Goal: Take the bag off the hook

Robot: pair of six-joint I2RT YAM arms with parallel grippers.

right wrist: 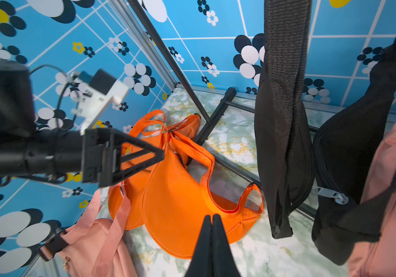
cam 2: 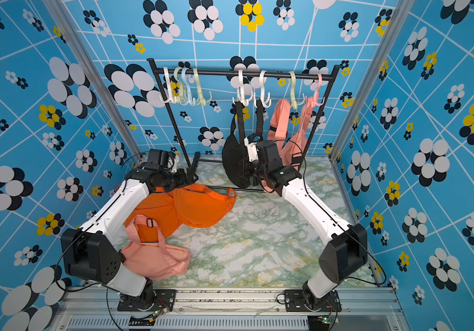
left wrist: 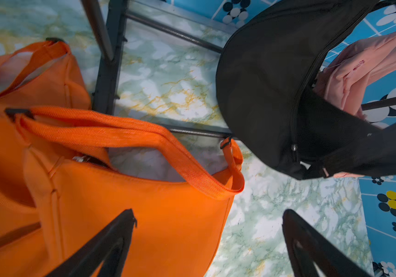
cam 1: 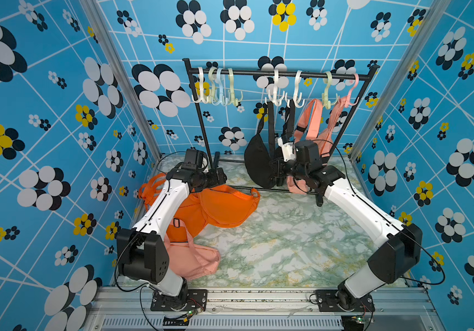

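Observation:
Black bags (cam 1: 260, 160) hang by straps from white hooks (cam 1: 275, 88) on the rack, with pink bags (cam 1: 314, 118) beside them to the right. My left gripper (cam 1: 217, 176) is open and empty above orange bags (left wrist: 128, 217) lying at the floor's left; the hanging black bag (left wrist: 271, 101) is ahead-right of it in the left wrist view. My right gripper is shut with nothing visible between its fingers, close in front of the hanging black straps (right wrist: 283, 55).
A pink bag (cam 2: 154, 259) lies at the front left. Several empty hooks (cam 2: 187, 88) hang at the rack's left. The front middle and right of the marble floor (cam 2: 259, 237) are clear.

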